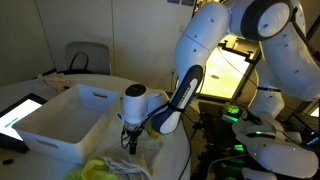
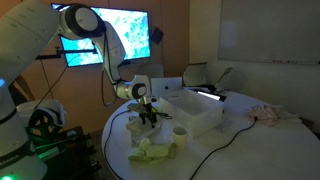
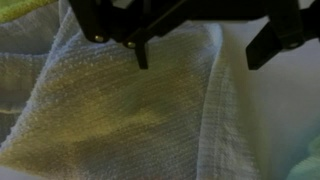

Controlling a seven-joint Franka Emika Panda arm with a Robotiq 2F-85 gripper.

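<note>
A white textured cloth (image 3: 130,115) fills much of the wrist view, rumpled, with a fold running along its right side. My gripper is open above it; the left finger (image 3: 141,54) overlaps the cloth in view, while the right finger (image 3: 264,46) is over the bare table beside it. The white cloth's edge shows between the fingers. In exterior view 1 the gripper (image 1: 129,145) points down close over the white cloth (image 1: 132,160); whether the tips touch it I cannot tell. A yellow-green cloth (image 1: 96,170) lies beside the white one.
A large white box (image 1: 65,147) stands open behind the cloths. Exterior view 2 shows a white mug (image 2: 180,136) near the yellow-green cloth (image 2: 152,150). Dark cables cross the table (image 2: 265,150), whose right part in that view is mostly clear.
</note>
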